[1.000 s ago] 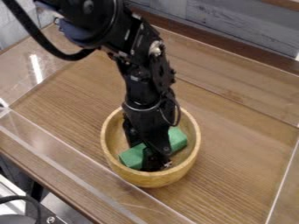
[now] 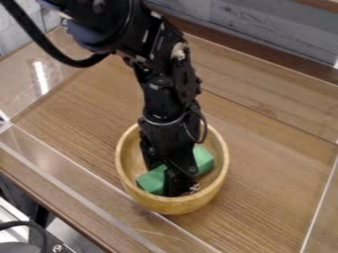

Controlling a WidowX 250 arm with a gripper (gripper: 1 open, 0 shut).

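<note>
My black gripper (image 2: 175,170) reaches down from the top into a round yellow-tan bowl (image 2: 187,204) in the lower middle of the view. A green object (image 2: 150,180) lies inside the bowl, partly hidden under the gripper, which is shut on it. The fingertips are dark and hard to tell apart inside the bowl.
A wooden table (image 2: 271,128) surrounds the bowl, with free room to the right and at the back left. A grey plank wall stands at the back. A black cable lies at the lower left.
</note>
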